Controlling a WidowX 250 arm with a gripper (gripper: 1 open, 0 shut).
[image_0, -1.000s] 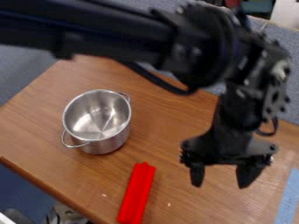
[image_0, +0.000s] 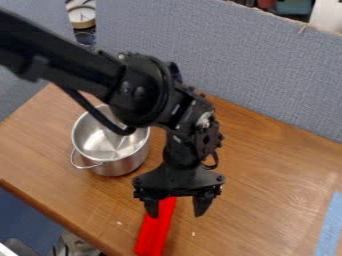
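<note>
My black gripper (image_0: 175, 208) is in the lower middle, its fingers open and pointing down over the top end of a long red object (image_0: 152, 238) lying on the wooden table. Whether a finger touches it I cannot tell. A silver pot (image_0: 94, 140) with a wire handle stands at the left, partly hidden behind my arm.
A blue tape strip (image_0: 327, 220) lies along the right edge. A grey padded wall (image_0: 254, 70) runs along the back. The table (image_0: 267, 170) is bare to the right of the gripper.
My gripper and arm have moved left across the table, from the right side to over the red object's upper end. The arm now covers part of the pot.
</note>
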